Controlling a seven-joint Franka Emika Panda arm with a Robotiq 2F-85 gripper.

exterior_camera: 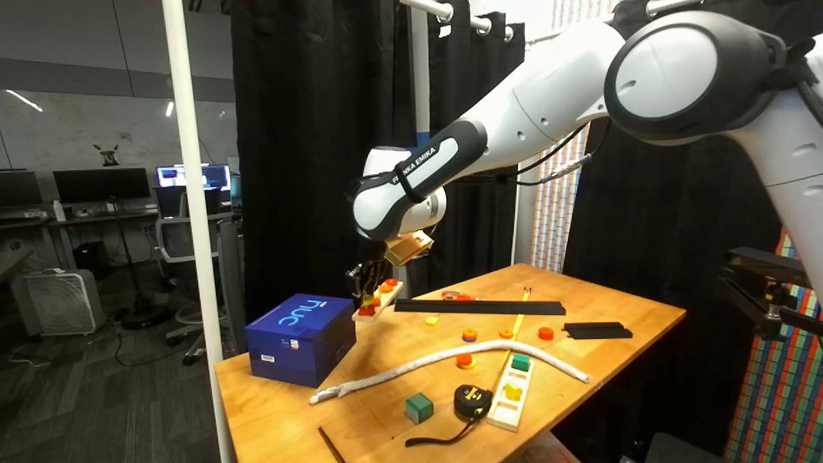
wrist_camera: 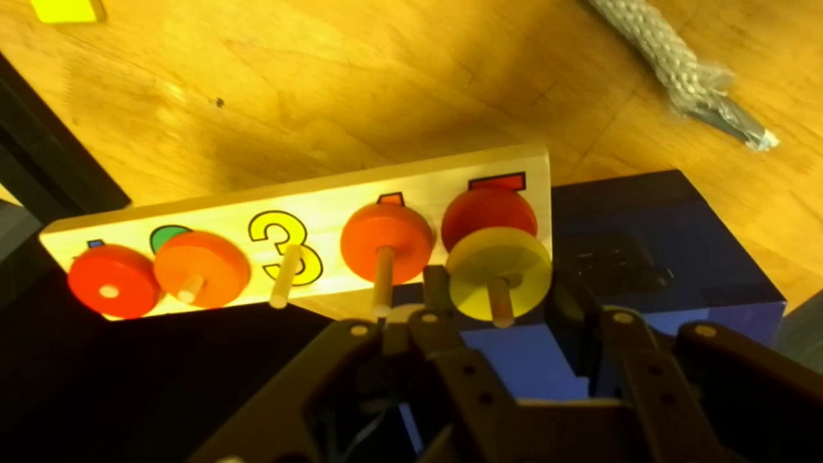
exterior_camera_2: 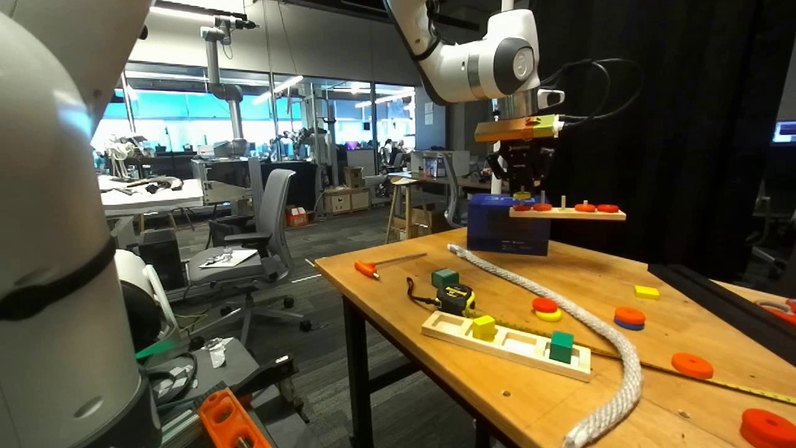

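A wooden peg board (exterior_camera_2: 565,216) with red and orange discs is off the table, level with the top of the blue box in exterior view 2. Over the peg at its end sits a yellow disc (wrist_camera: 486,289), stacked above a red disc (wrist_camera: 489,213). My gripper is shut on the yellow disc, one finger to either side. That peg still pokes through the disc, and the board hangs along with it. On the board are an orange disc (wrist_camera: 388,235), another orange disc (wrist_camera: 202,269), a red disc (wrist_camera: 113,280) and a bare peg (wrist_camera: 286,276) at the 3.
The blue box (exterior_camera: 299,339) stands close beside the raised board. A white rope (exterior_camera: 455,352) curves across the table, with a tape measure (exterior_camera: 472,402), shape tray (exterior_camera: 505,415) and green block (exterior_camera: 418,408) in front. Black bars (exterior_camera: 478,307) lie toward the back.
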